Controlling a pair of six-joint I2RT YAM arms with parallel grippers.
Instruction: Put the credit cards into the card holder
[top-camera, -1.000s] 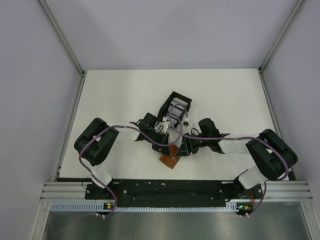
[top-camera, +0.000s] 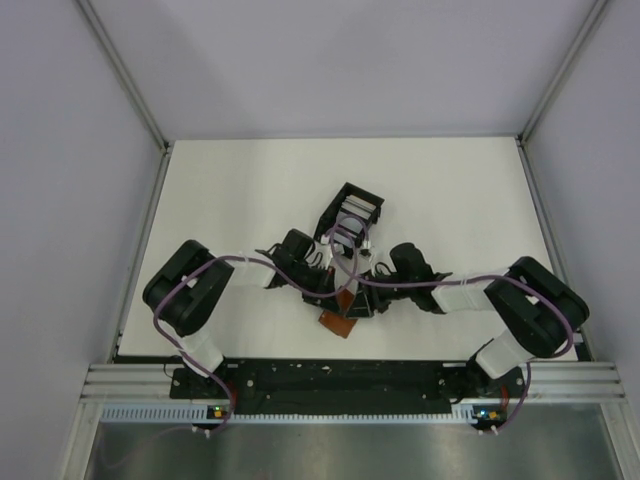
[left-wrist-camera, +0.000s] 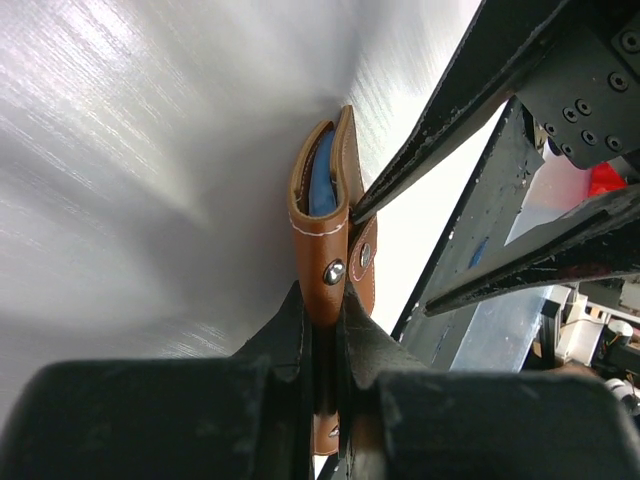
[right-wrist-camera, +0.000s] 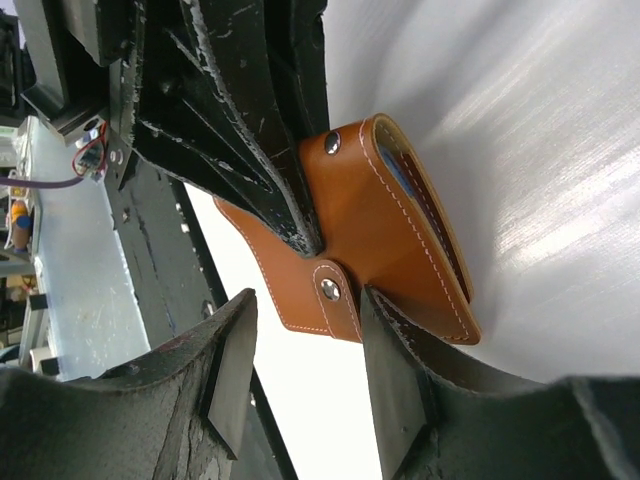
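A brown leather card holder (top-camera: 337, 322) is held near the front of the white table, pinched by my left gripper. In the left wrist view it stands on edge, and a blue card (left-wrist-camera: 322, 180) shows inside its upper opening. The holder's snap tab (right-wrist-camera: 331, 290) faces my right gripper in the right wrist view. That gripper's fingers are parted; one fingertip (right-wrist-camera: 368, 303) is close to the tab's edge, and the other is off to its left. Whether it touches the leather, I cannot tell.
Behind the grippers a black compartment box (top-camera: 376, 200) holds several pale cards, partly hidden by cables. The white table (top-camera: 240, 180) is bare to both sides. A dark strip (top-camera: 330, 385) runs along its front edge.
Over the last second my right gripper has come left, closer to the holder. The left arm has shifted slightly, still on the holder, which stays in nearly the same place.
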